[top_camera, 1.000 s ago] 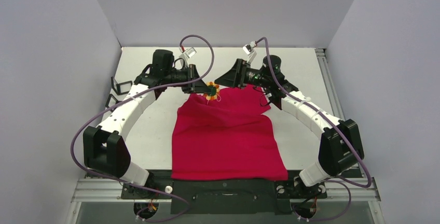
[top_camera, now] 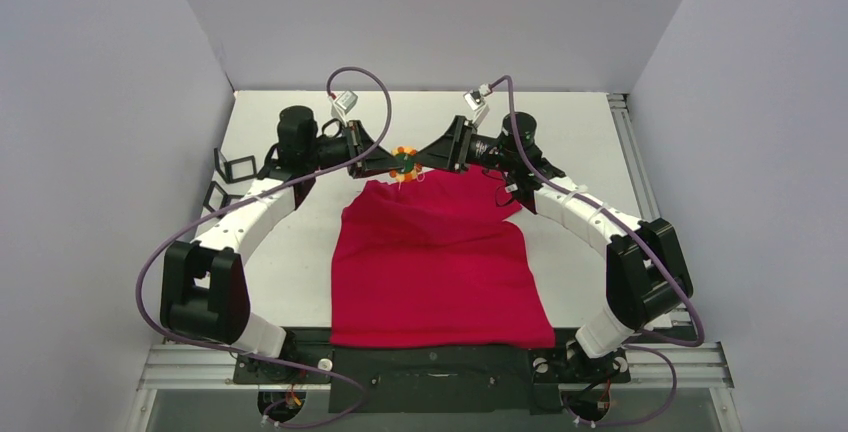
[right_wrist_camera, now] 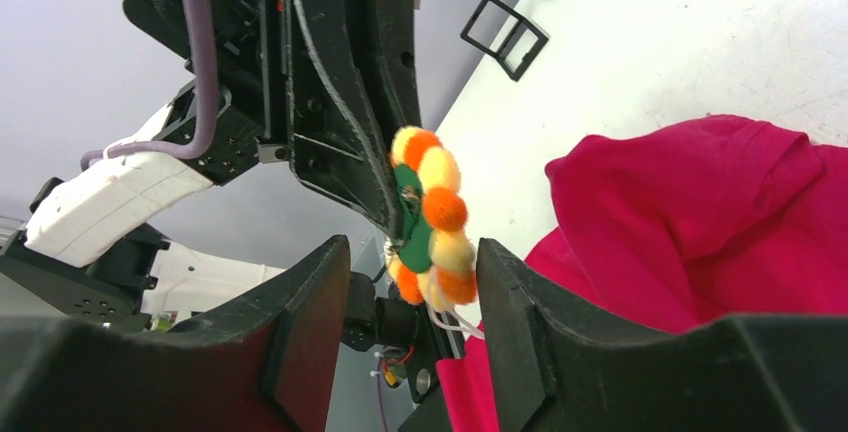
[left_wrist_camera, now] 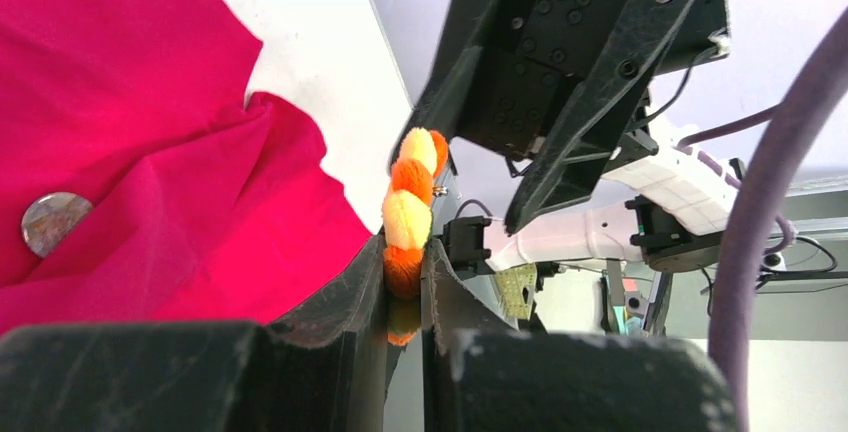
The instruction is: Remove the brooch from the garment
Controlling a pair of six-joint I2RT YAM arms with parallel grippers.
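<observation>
The brooch is a flower of orange and yellow fluffy balls [right_wrist_camera: 447, 210] around a green centre [right_wrist_camera: 412, 207], with thin pale strands hanging below. My left gripper is shut on it, holding it up above the red garment [top_camera: 430, 262]. No contact between brooch and cloth shows in the wrist views. From the other side, my right gripper stands open, and the flower appears between its fingertips, close to the right-hand one [right_wrist_camera: 492, 262]. Whether that finger touches the flower I cannot tell. In the left wrist view, a round shiny disc [left_wrist_camera: 55, 223] lies on the red cloth.
Small black frames [top_camera: 238, 169] stand at the table's left edge. White table [top_camera: 580, 152] lies bare on both sides of the garment. The two grippers are almost tip to tip, leaving little room between them.
My right gripper has come slightly left toward the brooch. My left gripper, carrying the brooch, has shifted a little left and toward the table's back.
</observation>
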